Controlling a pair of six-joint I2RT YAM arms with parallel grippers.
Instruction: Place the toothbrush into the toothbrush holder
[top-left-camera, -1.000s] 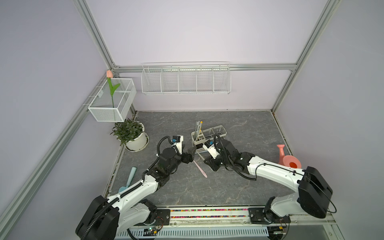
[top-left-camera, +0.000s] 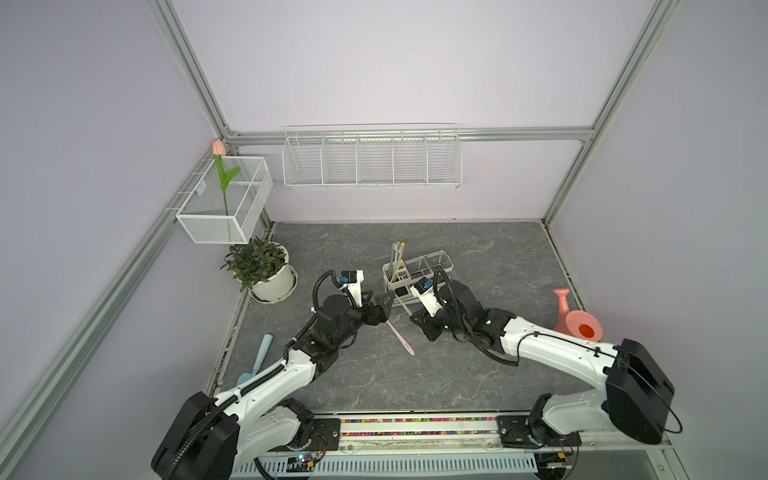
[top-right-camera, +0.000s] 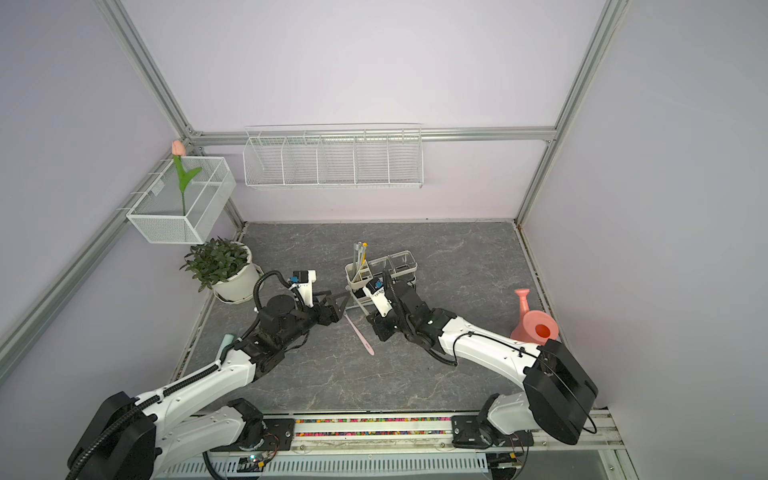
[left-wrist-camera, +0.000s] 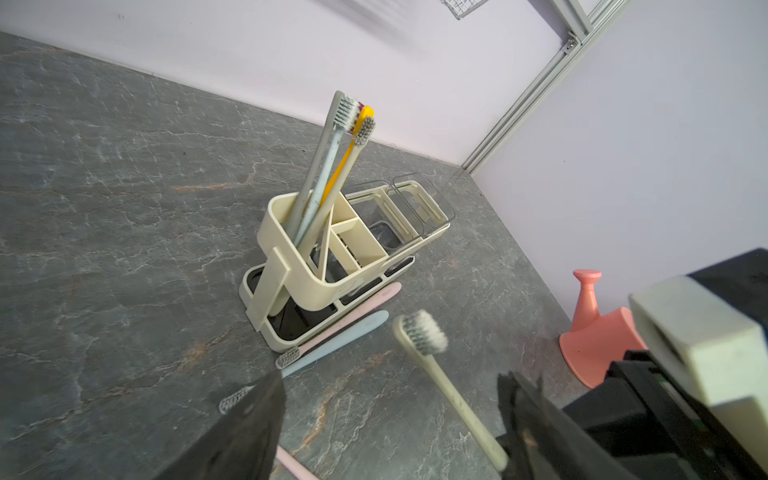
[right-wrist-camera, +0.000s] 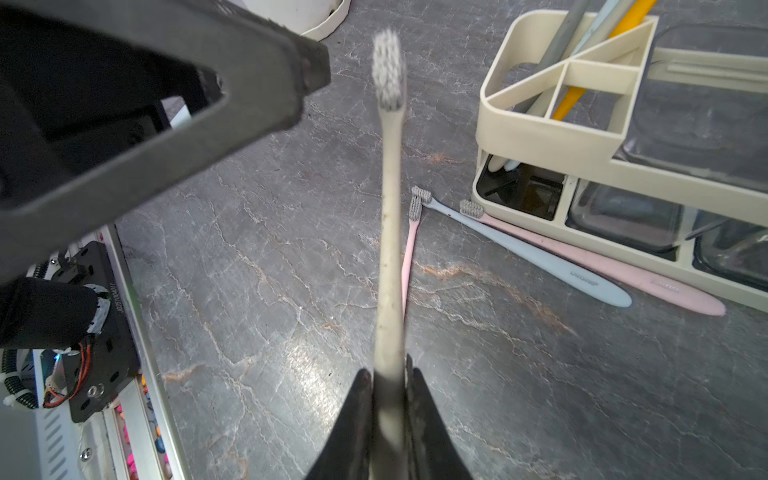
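A cream toothbrush (right-wrist-camera: 390, 232) stands up from my right gripper, whose fingers are shut on its handle, bristles away from the fingers. In the left wrist view the same toothbrush (left-wrist-camera: 460, 396) slants in from the lower right. My left gripper is open, its fingers apart, with the brush head beyond them near the gap. The cream toothbrush holder (left-wrist-camera: 308, 276) stands upright on the table; several toothbrushes (left-wrist-camera: 324, 172) lean in its left compartment. A pink toothbrush (right-wrist-camera: 608, 268) and a blue toothbrush (right-wrist-camera: 532, 252) lie along its front base.
Another pink toothbrush (top-left-camera: 401, 339) lies nearer the front. A potted plant (top-left-camera: 272, 276) is at the back left, a pink watering can (top-left-camera: 577, 318) at the far right. Wire baskets (top-left-camera: 372, 160) hang above. The table's front middle is mostly clear.
My right gripper, holding the toothbrush, has shifted very slightly toward the right. The left arm has barely moved; the holder stays in place.
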